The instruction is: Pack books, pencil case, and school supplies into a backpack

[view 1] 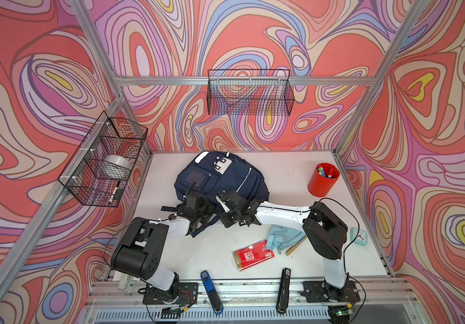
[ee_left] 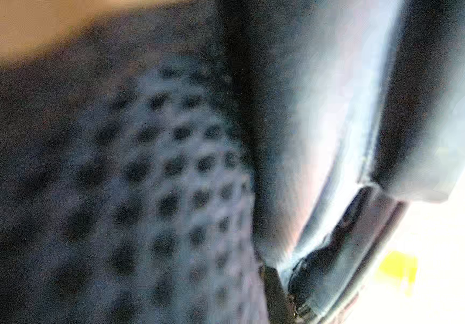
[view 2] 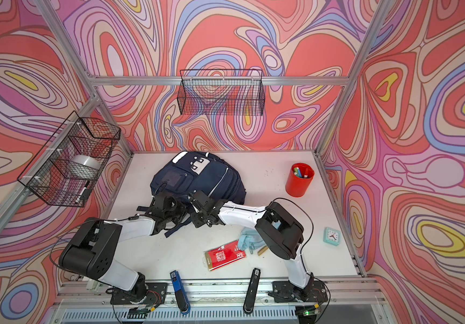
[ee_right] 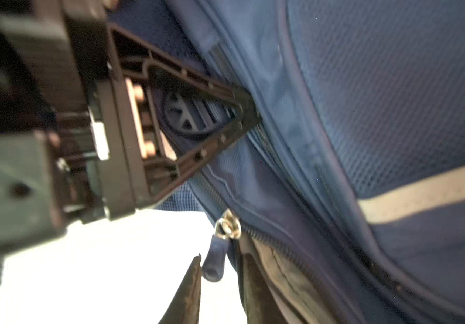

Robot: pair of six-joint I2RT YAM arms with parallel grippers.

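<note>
The navy backpack (view 1: 235, 175) lies on its side at the back left of the table, straps toward the front. My left gripper (view 1: 209, 211) is shut on its fabric at the front edge; in the right wrist view its triangular finger (ee_right: 246, 108) presses into the cloth. Dark mesh (ee_left: 173, 205) fills much of the left wrist view, hiding the grip itself. My right gripper is part open, with a blue zipper pull (ee_right: 214, 260) between its fingertips beside a partly open zip. A red-labelled pack (view 1: 254, 255) and a light blue pencil case (view 1: 283, 237) lie in front.
A red cup (view 1: 323, 181) with supplies stands at the back right, and a mint clock (view 1: 358, 236) sits at the right edge. Beside the pencil case lies a wooden stick-like item (view 1: 296, 245). Both grippers are close together. The front left of the table is bare.
</note>
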